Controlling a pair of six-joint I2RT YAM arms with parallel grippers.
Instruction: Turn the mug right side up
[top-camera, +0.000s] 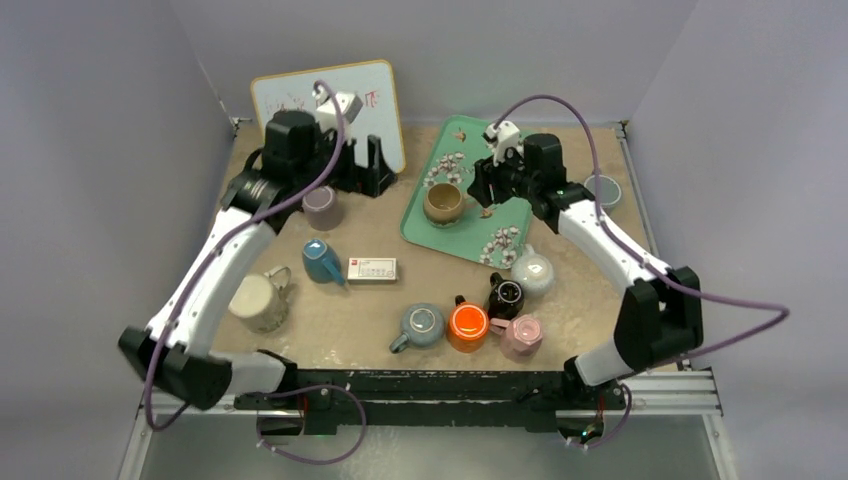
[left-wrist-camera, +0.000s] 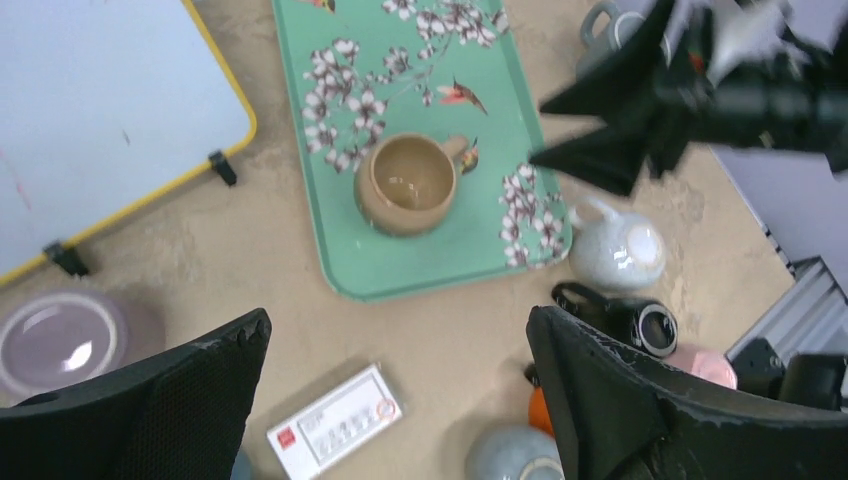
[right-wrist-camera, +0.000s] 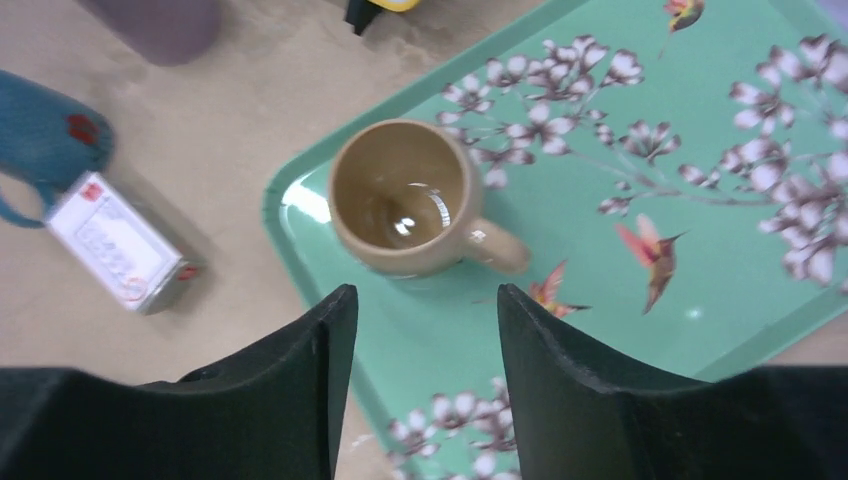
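Observation:
A tan mug (top-camera: 443, 203) stands on the green floral tray (top-camera: 480, 252). In the right wrist view this mug (right-wrist-camera: 405, 195) shows its open mouth upward, its handle pointing to the lower right. My right gripper (top-camera: 480, 185) is over the tray beside the mug, its fingers part open and nothing between them. Up and to the left of the tray, my left gripper (top-camera: 378, 168) hangs open and empty. From the left wrist view, the mug (left-wrist-camera: 408, 185) sits well beyond the left fingers (left-wrist-camera: 600, 390).
A whiteboard (top-camera: 380, 110) leans at the back left. Several mugs, including an orange mug (top-camera: 467, 327) and a black mug (top-camera: 505, 297), stand at the front. A white box (top-camera: 372, 270) lies mid-table. A blue mug (top-camera: 320, 262) is left of it.

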